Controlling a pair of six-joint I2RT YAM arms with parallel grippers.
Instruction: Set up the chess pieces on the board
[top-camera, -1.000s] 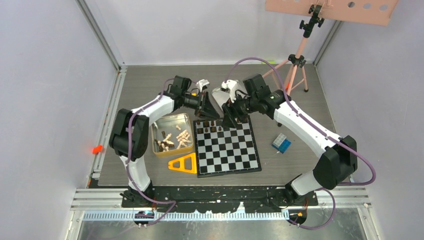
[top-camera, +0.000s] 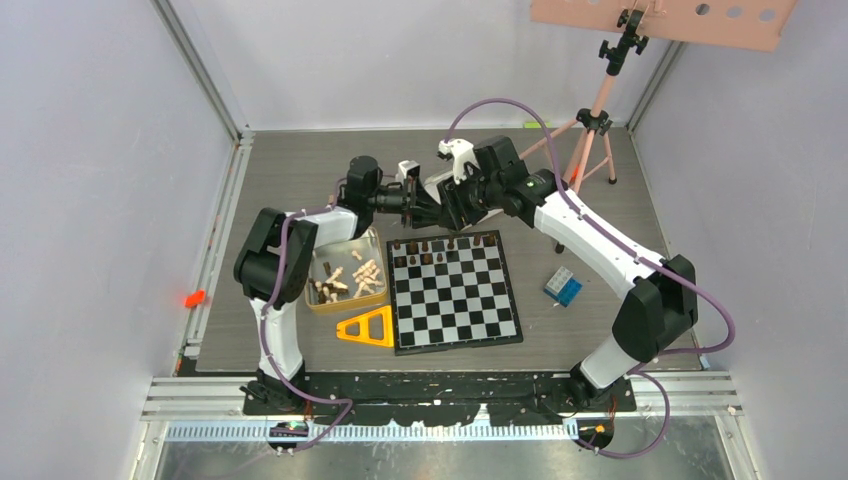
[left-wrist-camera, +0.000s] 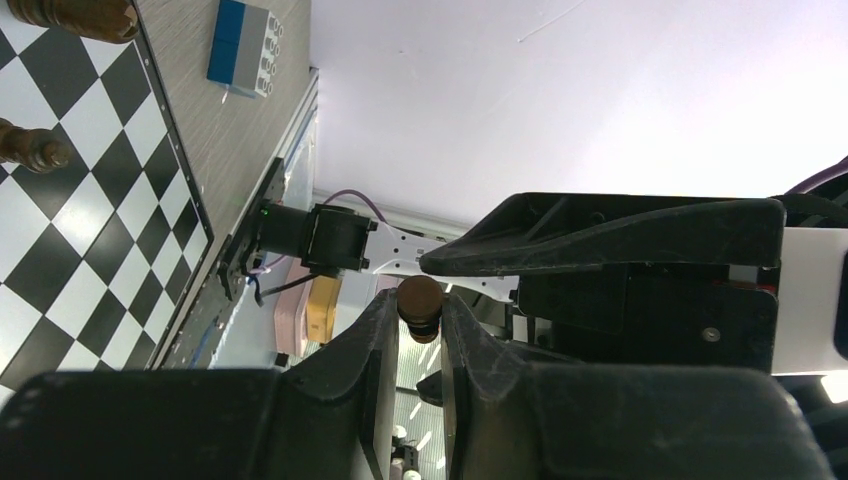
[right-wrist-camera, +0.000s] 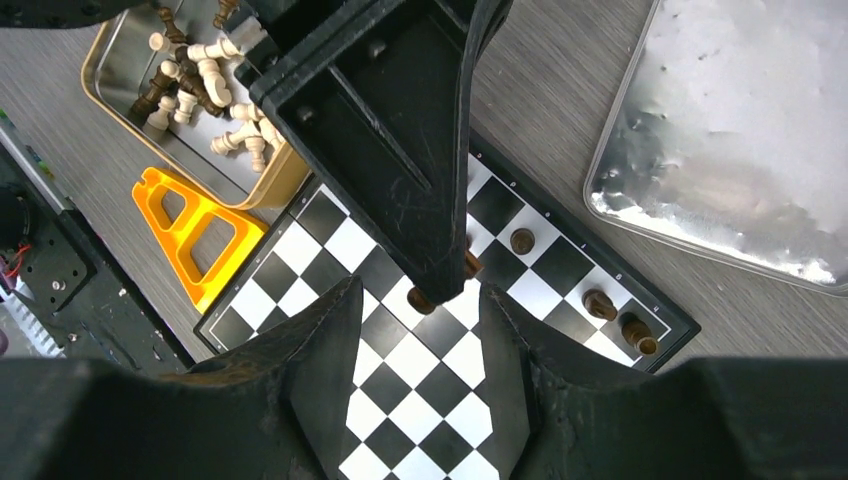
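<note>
The chessboard (top-camera: 455, 310) holds several dark pieces along its far rows. My left gripper is shut on a dark chess piece (left-wrist-camera: 419, 300) above the board's far edge. My right gripper is right beside it, its fingers apart and pointing down over the board; the left gripper's body partly hides what lies between them. A tan tray (top-camera: 312, 303) of loose light and dark pieces stands left of the board.
A yellow triangle tool (top-camera: 355, 335) lies by the board's left corner, a blue block (top-camera: 563, 290) to the right. A metal tray (right-wrist-camera: 720, 130) lies behind the board, and a pink tripod (top-camera: 592, 140) stands at the back right.
Both grippers have moved up toward the back of the table and close together; the left arm has straightened slightly. The pieces on the board look unchanged.
</note>
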